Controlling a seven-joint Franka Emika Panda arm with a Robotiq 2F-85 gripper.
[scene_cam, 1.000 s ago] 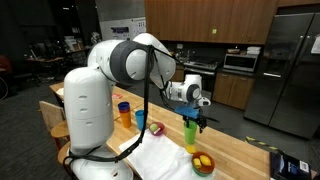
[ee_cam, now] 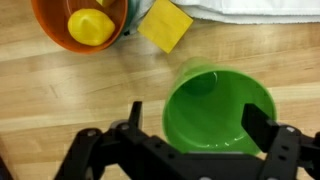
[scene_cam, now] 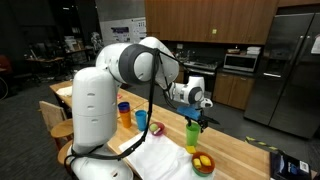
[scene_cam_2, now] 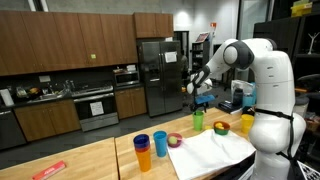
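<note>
A green cup stands on the wooden table beside the white cloth; exterior view 2 shows the same cup near the arm. From above, the wrist view looks into its wide round mouth, with the cup's wall plain to see. My gripper is open over the cup. Its dark fingers appear on opposite sides of the mouth, apart from each other. Whether either finger touches the rim cannot be told.
A yellow block lies close to the cup. Next to it sits an orange-red bowl holding yellow things. Blue cups and a red-rimmed bowl stand farther left. The white cloth lies flat in front.
</note>
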